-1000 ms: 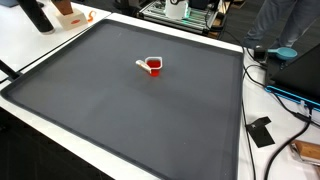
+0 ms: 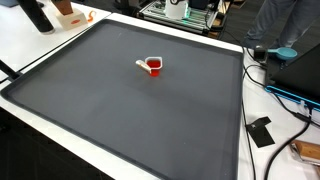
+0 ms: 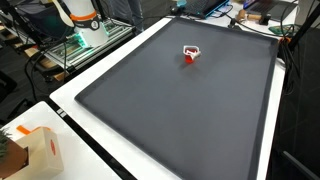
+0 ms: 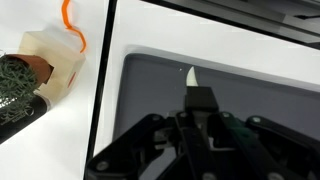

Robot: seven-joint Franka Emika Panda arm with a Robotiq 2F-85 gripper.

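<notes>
My gripper shows only in the wrist view, its black fingers closed together. A thin white pointed piece (image 4: 191, 76) sticks out past the fingertips, and the rest of it is hidden by them. A small red cup-like thing with a pale rim (image 2: 154, 66) stands on the dark grey mat, with a short pale stick-like piece (image 2: 142, 65) right beside it. The same red and white thing (image 3: 190, 54) is near the far edge of the mat in the second exterior view. In the wrist view it does not show.
The grey mat (image 2: 130, 110) is otherwise bare, lying on a white table. A potted plant (image 4: 22, 80) and a beige box (image 4: 55, 65) with an orange strip are off its corner. Black cables (image 2: 280, 150) lie along the right side.
</notes>
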